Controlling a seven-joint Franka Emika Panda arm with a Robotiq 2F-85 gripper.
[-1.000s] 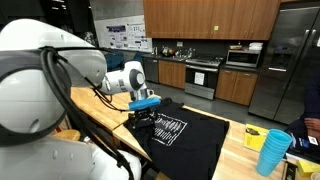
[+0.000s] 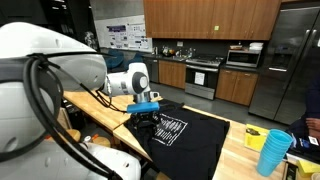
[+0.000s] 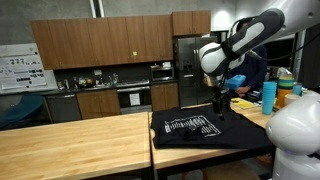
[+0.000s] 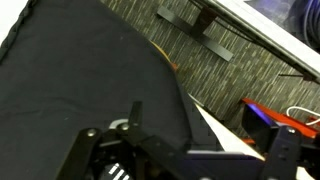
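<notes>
A black cloth (image 2: pixel 196 143) with white markings lies spread over the wooden table. It shows as a dark sheet (image 4: pixel 85 80) across the left of the wrist view, its rounded edge hanging near the table's edge. My gripper (image 2: pixel 146 128) is low over the cloth's left part in exterior view 1. In the wrist view its open fingers (image 4: pixel 125 138) stand apart, with cloth visible below and between them. No object is held. Whether the fingertips touch the cloth cannot be told.
At the table's right end in exterior view 1 are a blue cup (image 2: pixel 272 153) and a yellow item (image 2: pixel 256 137). The wrist view shows floor (image 4: pixel 225 75) beyond the table edge. Bare wood (image 3: pixel 80 145) lies left of the cloth in exterior view 2.
The arm's near links have swung toward exterior camera 1, and the wrist has shifted slightly lower. The cloth looks much the same.
</notes>
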